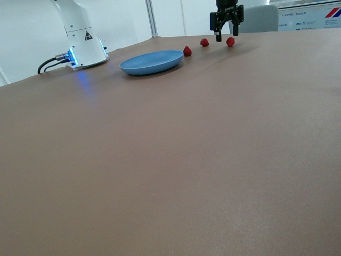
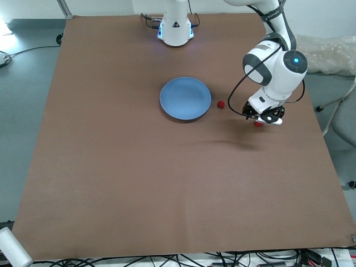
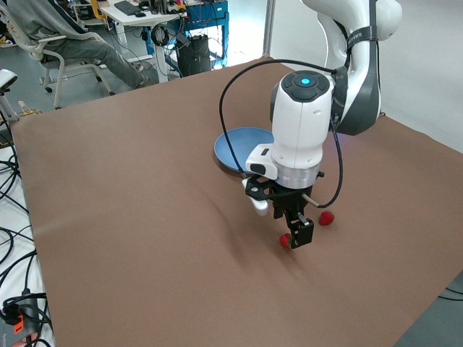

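My black gripper (image 1: 227, 33) hangs just above the red strawberries in the top view, its two fingers apart with nothing visible between them. A blue plate (image 2: 185, 98) lies left of it on the brown table. One red strawberry (image 2: 221, 104) sits right of the plate; another (image 2: 258, 124) is partly hidden under the gripper in the left view. The top view shows three: one by the plate (image 1: 187, 52), one farther back (image 1: 204, 42), one below the gripper (image 1: 230, 42). In the right view a strawberry (image 3: 326, 217) lies beside the gripper.
My white base (image 2: 176, 30) with cables stands at the far side of the table. The large front part of the brown tabletop (image 2: 183, 189) is clear. A grey chair (image 2: 347, 119) stands off the table's right edge.
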